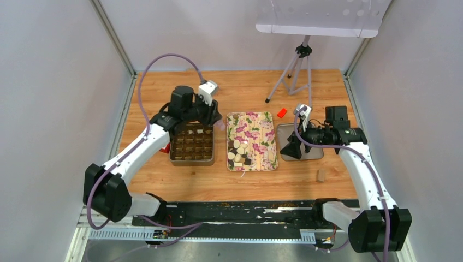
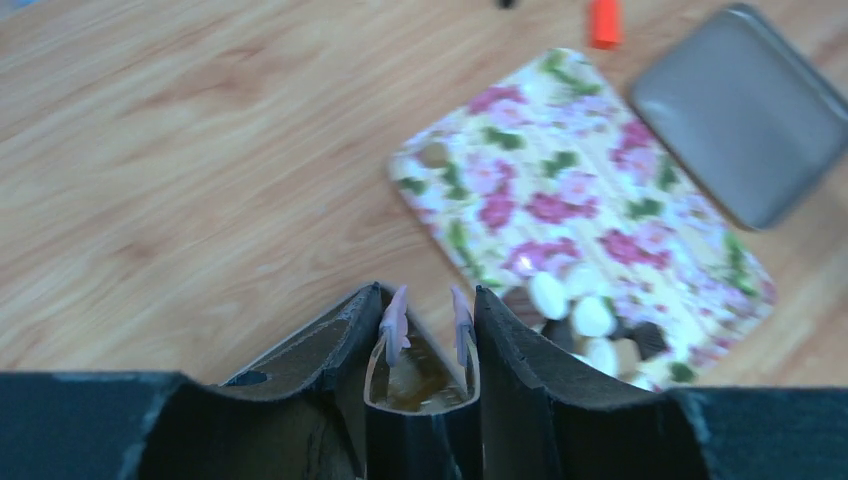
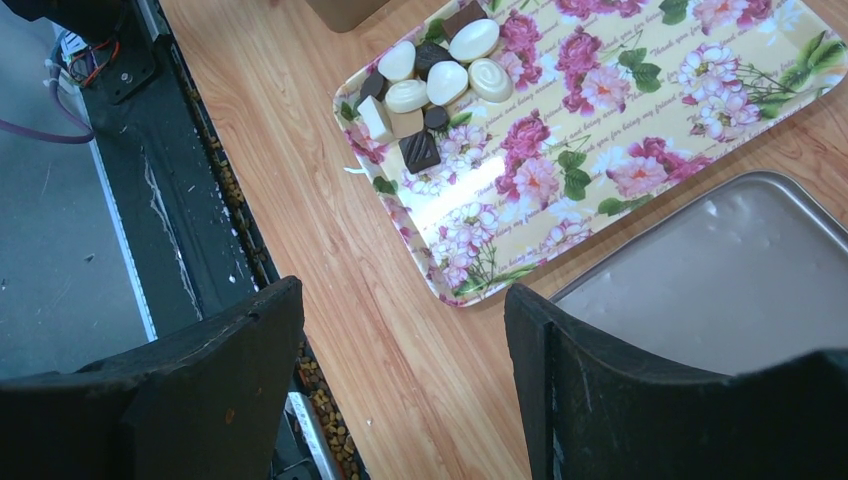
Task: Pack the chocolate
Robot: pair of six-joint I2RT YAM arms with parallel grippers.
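Brown, white and tan chocolates [image 3: 447, 83] lie bunched in the near left corner of the flowered tray [image 1: 257, 143], seen in all views. Left of that tray stands the compartment box [image 1: 191, 163]; a light piece [image 1: 200, 131] shows in its back row. My left gripper [image 1: 220, 124] is over the gap between box and tray, near their back. In the left wrist view its pink fingertips [image 2: 395, 325] are apart with nothing between them. Over the grey metal tray [image 1: 313, 153] hovers my right gripper, its fingers wide apart and empty.
A red block [image 1: 282, 112] lies behind the grey tray, and a small wooden block [image 1: 321, 175] in front of it. The tripod [image 1: 297, 79] stands at the back. Half hidden under the left arm is a red-and-white object [image 1: 165, 148]. The table's black front strip is littered with small bits.
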